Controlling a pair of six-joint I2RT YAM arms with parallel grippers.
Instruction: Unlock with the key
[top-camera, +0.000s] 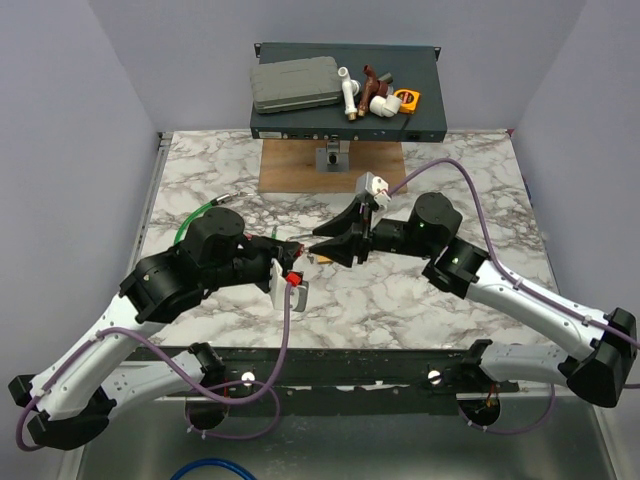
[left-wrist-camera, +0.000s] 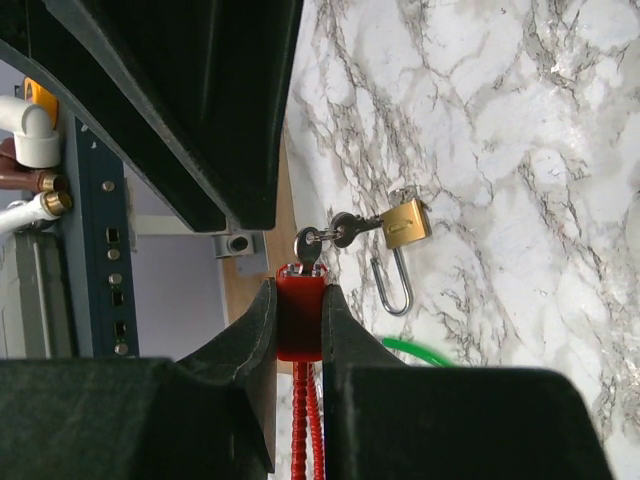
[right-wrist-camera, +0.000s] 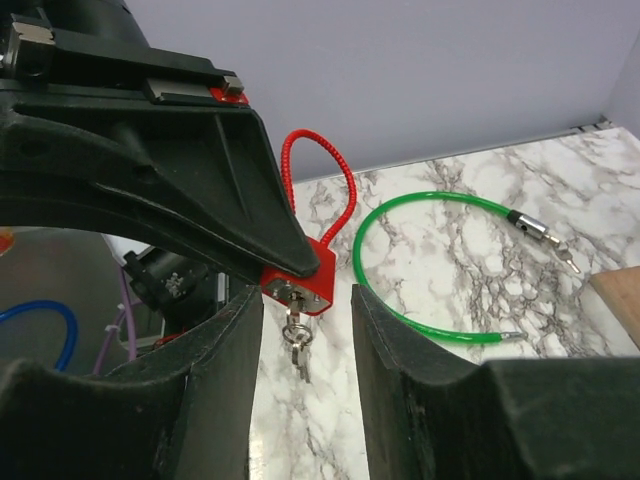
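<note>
My left gripper is shut on the red cable lock, whose keys (left-wrist-camera: 307, 245) dangle from its tip, with a red coiled cord behind. In the left wrist view, a brass padlock (left-wrist-camera: 404, 226) lies on the marble beyond, beside a U-shaped shackle piece. My right gripper (top-camera: 340, 235) is part open right at the cable lock; in the right wrist view its fingers are either side of the red cable lock's end, and whether they touch it is unclear.
A green cable (right-wrist-camera: 440, 330) lies on the marble (top-camera: 470, 160). A wooden board (top-camera: 280, 170) and a dark raised shelf (top-camera: 420, 125) carrying a case and pipe fittings stand at the back.
</note>
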